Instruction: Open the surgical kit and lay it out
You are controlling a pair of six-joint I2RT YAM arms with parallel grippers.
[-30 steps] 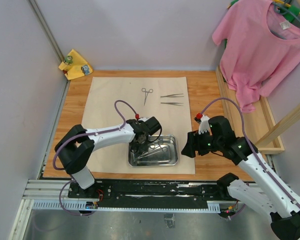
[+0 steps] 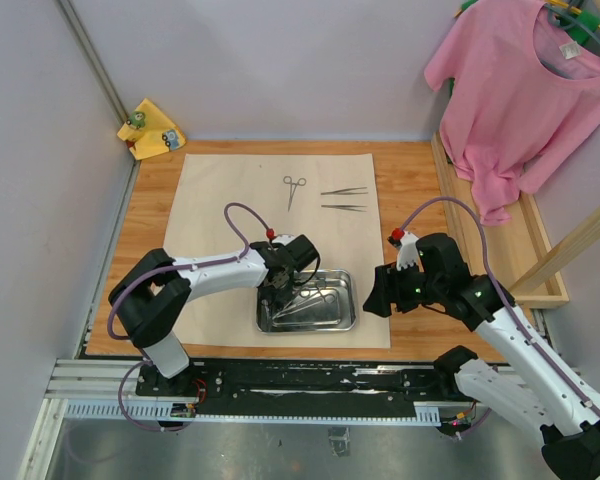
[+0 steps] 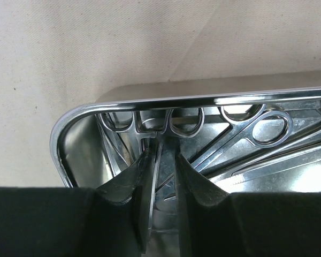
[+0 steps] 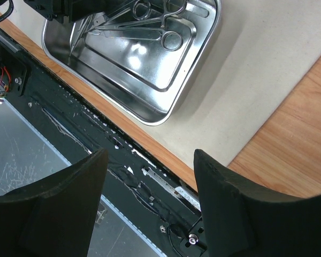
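The steel tray on the cream cloth holds several ring-handled instruments and slimmer ones, partly hidden by my left arm. My left gripper is down inside the tray's left end, fingers a little apart, around or beside the slim shank below a ring-handled instrument; a firm hold cannot be seen. Above the tray on the cloth lie scissor-like forceps and two tweezers, laid apart. My right gripper hangs open and empty to the right of the tray.
Wooden table borders the cloth. A pink shirt hangs over a wooden rack at the right; a yellow cloth is at the back left. The upper cloth is mostly clear.
My left gripper and wrist have shifted very slightly to the left over the tray. The right arm has not visibly moved.
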